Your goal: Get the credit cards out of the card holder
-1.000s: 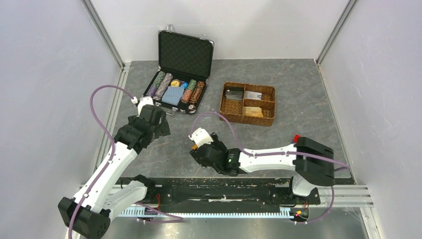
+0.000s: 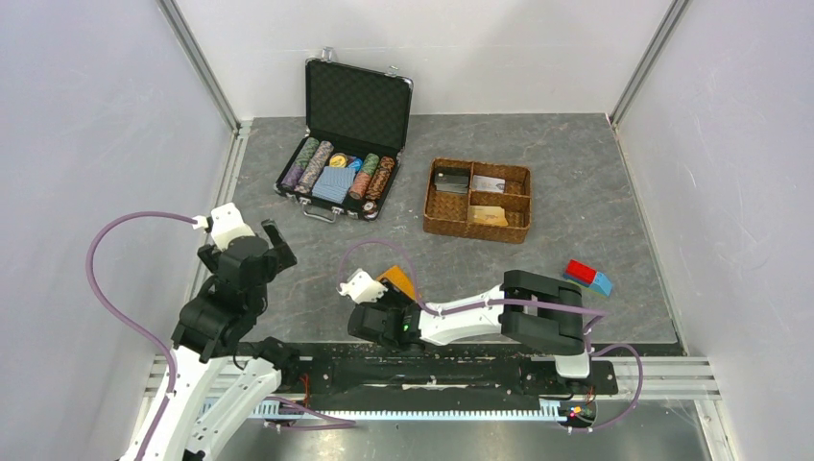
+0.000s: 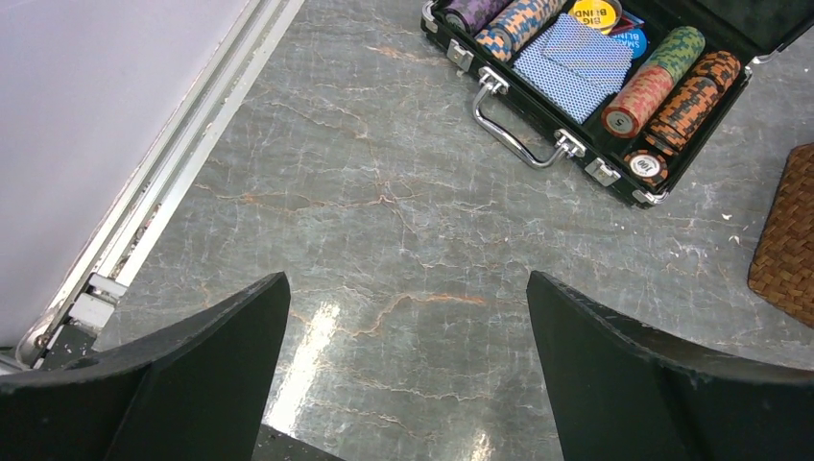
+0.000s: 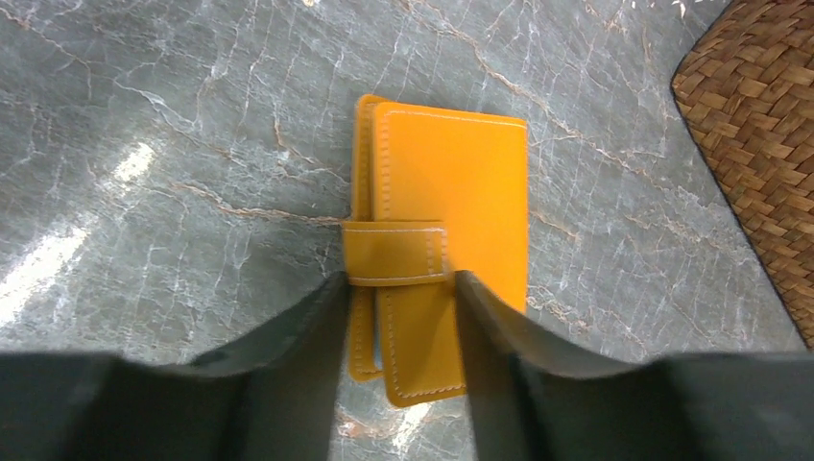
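Observation:
An orange card holder (image 4: 456, 173) with a strap (image 4: 395, 254) across it lies on the grey tabletop. In the top view, part of the holder (image 2: 399, 281) shows beside my right gripper (image 2: 392, 286). The right wrist view has this gripper part open at the strap, its fingertips apart on either side of it. The right finger overlaps the orange cover; whether either finger touches is unclear. Farther left, my left gripper is wide open over bare table, empty. No cards are clearly visible in the holder.
A wicker basket (image 2: 451, 229) with compartments holds some cards. An open case of poker chips (image 2: 358, 101) stands at the back left. Red and blue blocks (image 2: 582, 272) lie at the right. Table space between basket and blocks is free.
The left arm has drawn back toward the left wall, away from the case. My right gripper has shifted left and a little toward the front, uncovering more of the orange holder.

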